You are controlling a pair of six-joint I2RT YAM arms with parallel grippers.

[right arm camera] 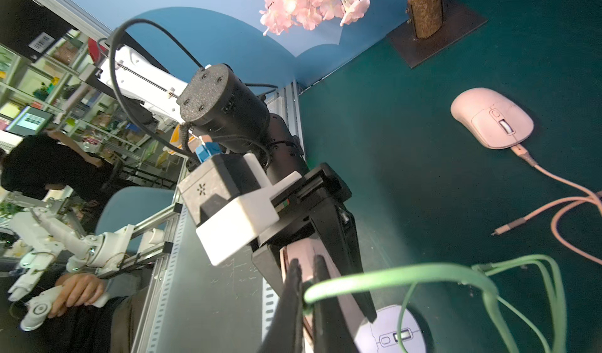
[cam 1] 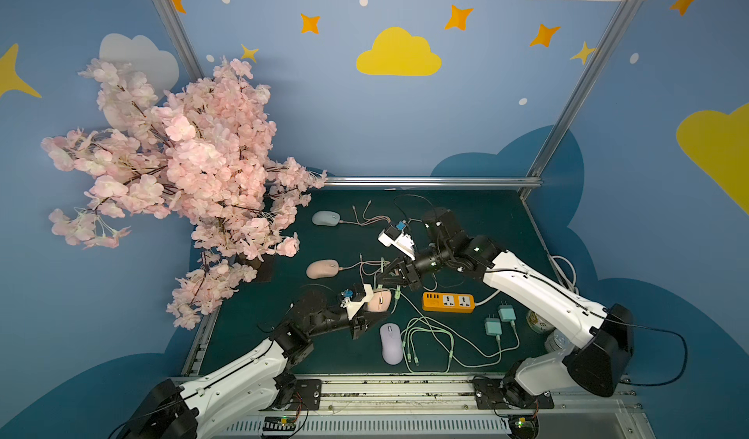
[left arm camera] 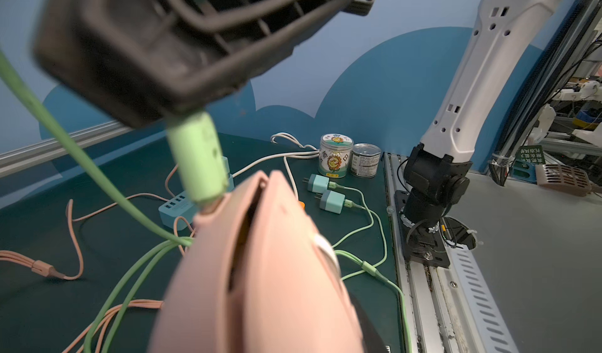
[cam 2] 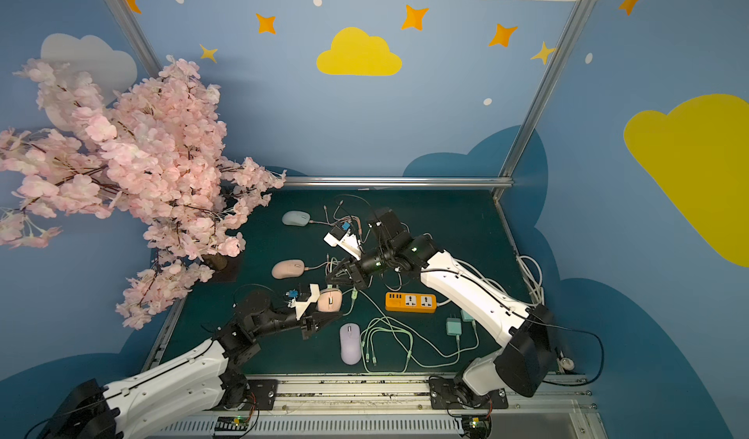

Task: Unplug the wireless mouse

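A pink mouse is held off the table, nose upward, by my left gripper, which is shut around its sides. In the left wrist view the mouse fills the lower middle. The light-green cable's plug stands at the mouse's nose; a little of its tip shows there, and how deep it sits cannot be told. Just above the mouse, my right gripper is shut on the thin green cable at the plug. The plug's upper end is hidden behind a dark finger.
Another pink mouse, a grey mouse and a lilac mouse lie around. An orange power strip, green cables and two chargers occupy the right. Blossom branches overhang the left.
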